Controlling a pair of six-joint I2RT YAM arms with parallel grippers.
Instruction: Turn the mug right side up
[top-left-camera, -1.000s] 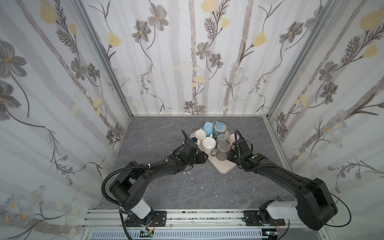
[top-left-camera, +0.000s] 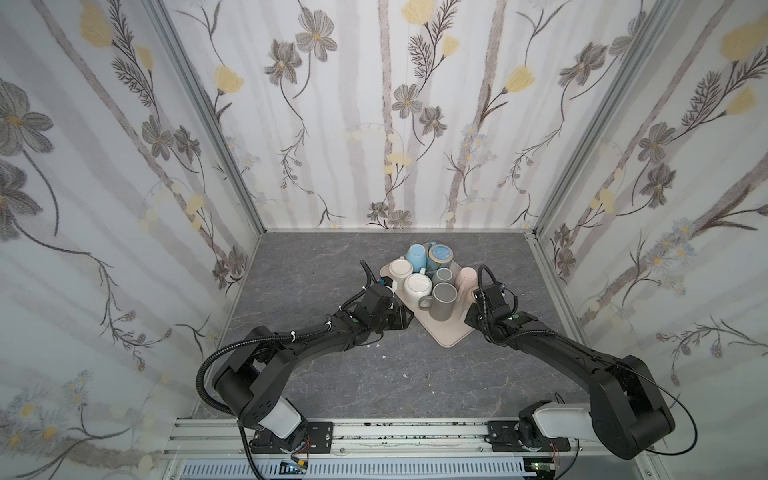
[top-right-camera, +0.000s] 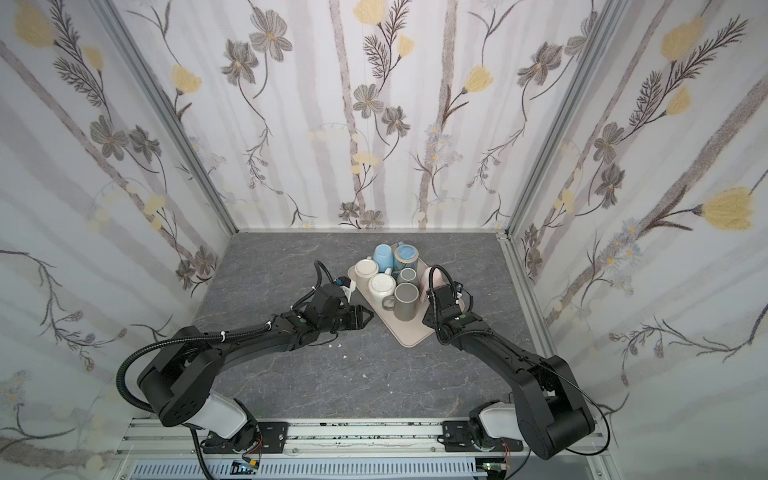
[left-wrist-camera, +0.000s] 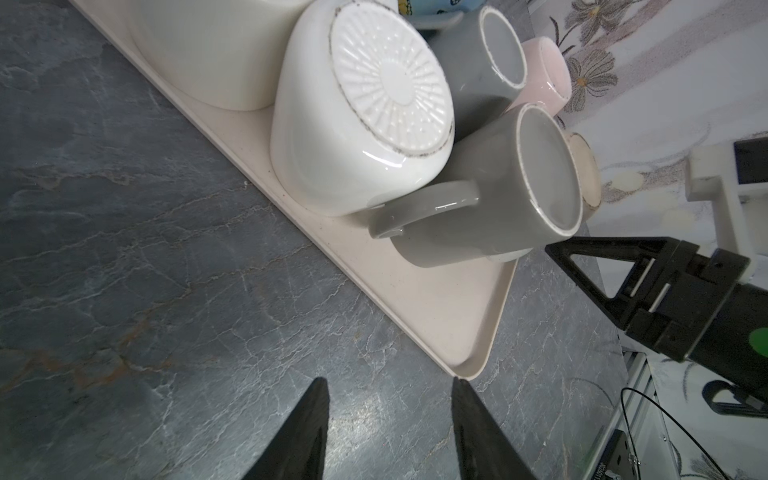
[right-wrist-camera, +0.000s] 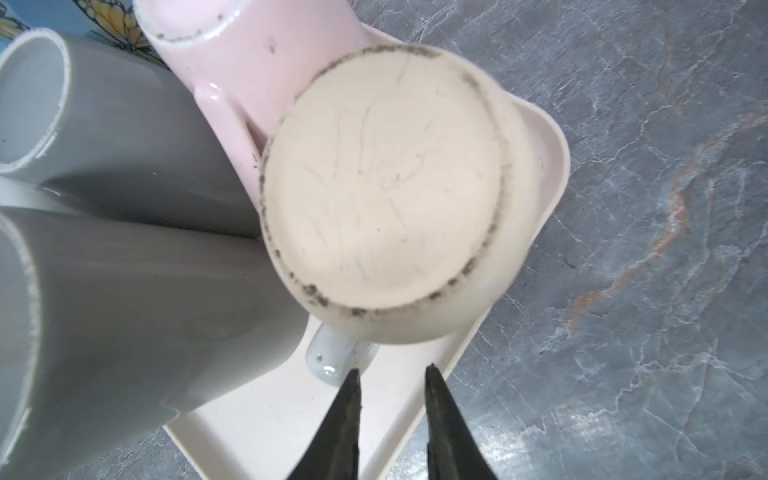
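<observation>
Several mugs stand upside down on a pale tray (left-wrist-camera: 444, 320). In the right wrist view the cream mug (right-wrist-camera: 392, 176), base up, fills the middle, with a pale handle (right-wrist-camera: 332, 360) low at its left. My right gripper is beside that mug; its fingers stand a short way apart, and tray floor and rim show between them, nothing held. The left fingertip overlaps the handle's edge in view; contact cannot be told. My left gripper is open over bare table, left of the tray. Which mug is meant is not shown.
A large grey mug (left-wrist-camera: 504, 184), a white mug (left-wrist-camera: 360, 120), a smaller grey mug (right-wrist-camera: 136, 136) and a pink mug (right-wrist-camera: 272, 48) crowd the tray, with blue mugs (top-left-camera: 416, 256) behind. The table (top-left-camera: 320, 376) in front is clear.
My right gripper moved right, away from the large grey mug, to the tray's right edge. The grey mug has shifted slightly left. The left arm has barely moved.
</observation>
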